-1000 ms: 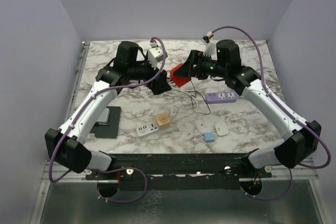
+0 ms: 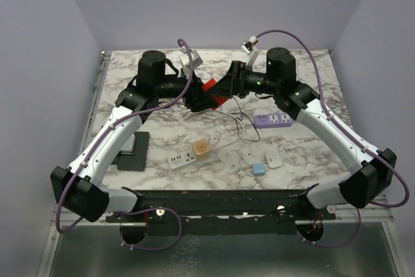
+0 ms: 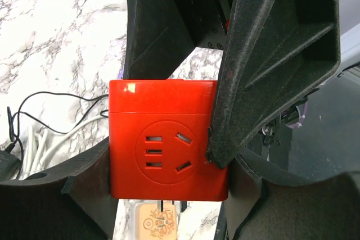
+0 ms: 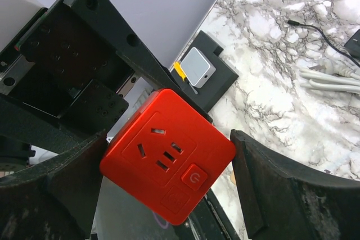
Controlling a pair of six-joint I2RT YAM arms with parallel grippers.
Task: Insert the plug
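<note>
A red plug adapter (image 3: 157, 144) is held in the air at the middle of the top view, between my two grippers. In the left wrist view my left gripper has its fingers at both sides of the adapter's body, with pins showing underneath. In the right wrist view the adapter (image 4: 169, 150) shows sockets and a button, and dark fingers flank it. My right gripper (image 2: 228, 85) overlaps the adapter from the right; whether each gripper grips it or only surrounds it is hard to tell.
A purple power strip (image 2: 272, 120) lies right of centre, a white strip (image 2: 181, 159) front left with an orange cube (image 2: 201, 148) beside it. Cables lie mid-table. A blue block (image 2: 258, 168) sits at front right, a dark pad (image 2: 135, 157) at far left.
Since a second ago my left gripper has come round the adapter from the left. The adapter and right gripper have shifted slightly left.
</note>
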